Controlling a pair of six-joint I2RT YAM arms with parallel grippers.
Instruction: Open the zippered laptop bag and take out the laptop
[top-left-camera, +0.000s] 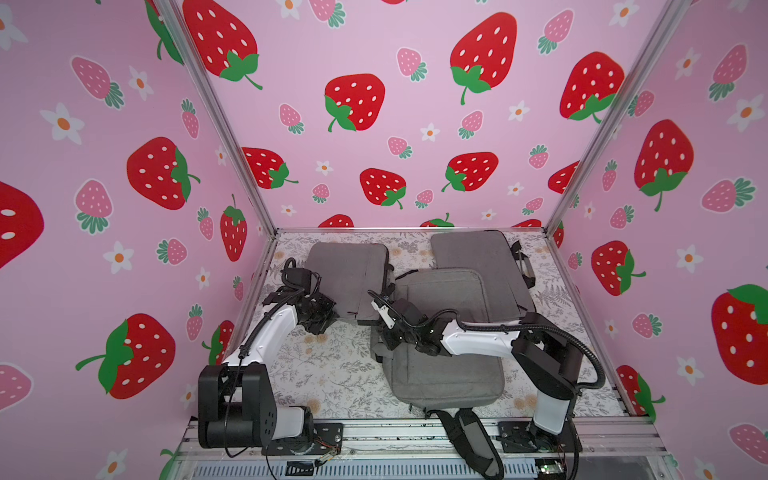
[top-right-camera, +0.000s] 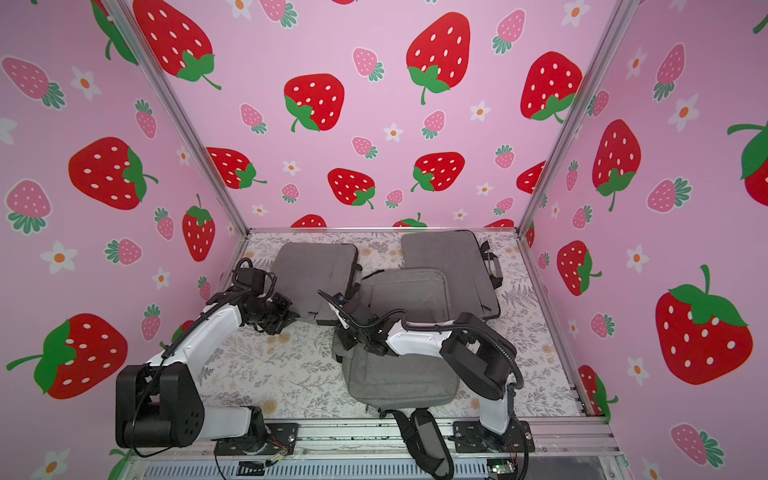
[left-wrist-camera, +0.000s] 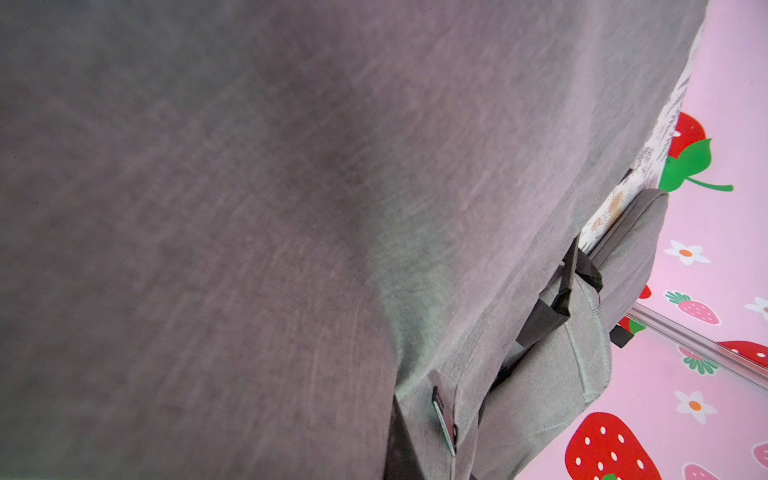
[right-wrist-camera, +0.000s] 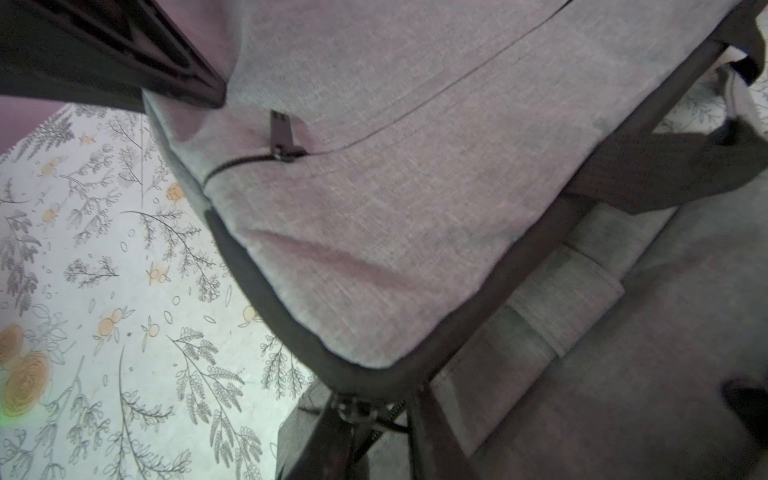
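The grey laptop bag (top-left-camera: 344, 276) lies at the back left, its near right corner filling most of the right wrist view. A zipper slider (right-wrist-camera: 356, 409) sits under this corner, between the parted fingers of my right gripper; they stand close around it. At the bag's other near corner, my left gripper (top-left-camera: 334, 313) is shut on the grey fabric, which is pulled into a fold (left-wrist-camera: 408, 376). A second zipper pull (right-wrist-camera: 281, 136) hangs on the bag's front pocket. No laptop shows.
A larger grey bag (top-left-camera: 448, 376) lies under my right arm, close beside the laptop bag. Another grey bag (top-left-camera: 472, 256) lies at the back right. A strap (top-left-camera: 472, 440) hangs over the front edge. The table is bare at front left (top-left-camera: 320, 376).
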